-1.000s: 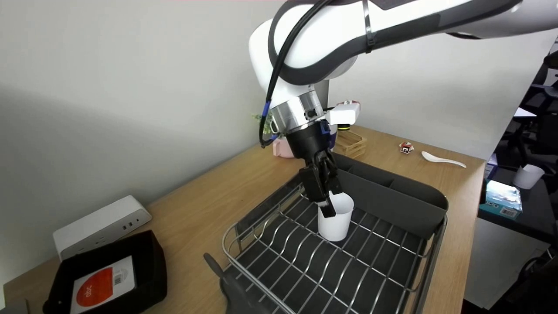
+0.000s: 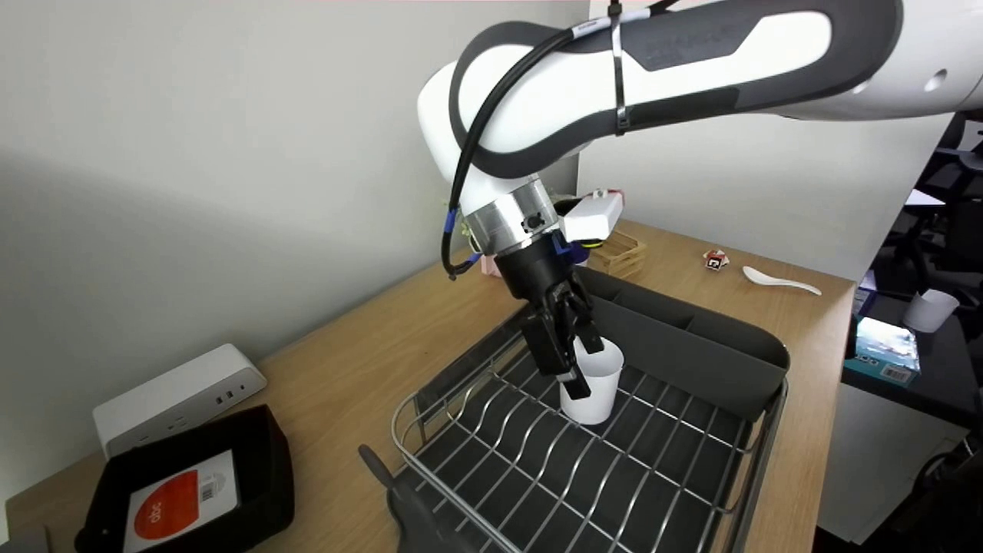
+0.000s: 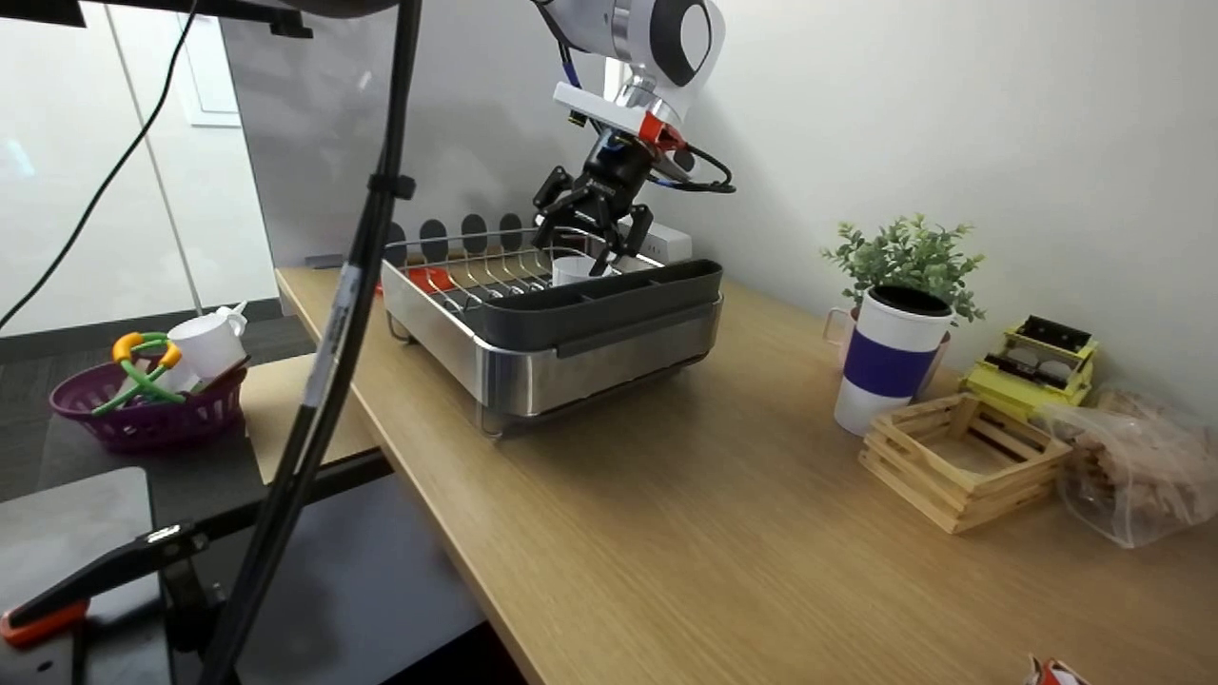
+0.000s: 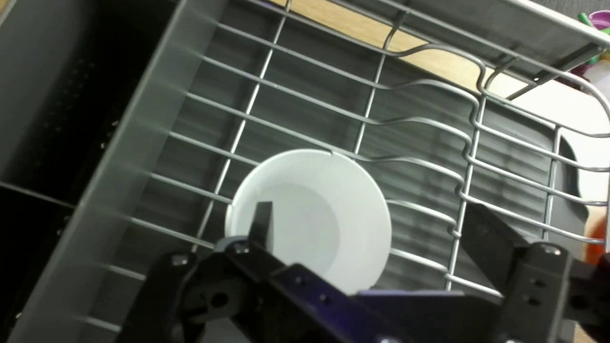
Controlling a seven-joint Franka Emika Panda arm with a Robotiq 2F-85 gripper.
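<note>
A white cup (image 2: 595, 385) stands upright on the wire dish rack (image 2: 516, 398), close to the grey utensil holder (image 2: 686, 355). My gripper is open at the cup, its fingers spread wide. In the wrist view one fingertip (image 4: 263, 220) overlaps the inside of the cup, while the other finger (image 4: 486, 243) is beyond the rim over the wires. Exterior view 1 has the gripper pointing down at the cup's near left side. Whether a finger touches the cup wall I cannot tell. The cup appears empty.
A black bin (image 2: 263, 461) and a white power strip (image 2: 180, 396) lie left of the rack. Behind it are a wooden crate (image 3: 965, 457), a tumbler (image 3: 891, 360) and a plant (image 3: 908, 268). A white spoon (image 2: 781, 281) rests farther right. Most of the rack's wires are bare.
Compared with a second ago, my gripper is a little lower at the cup, and the wrist has shifted left in exterior view 1. The cup has stayed in place.
</note>
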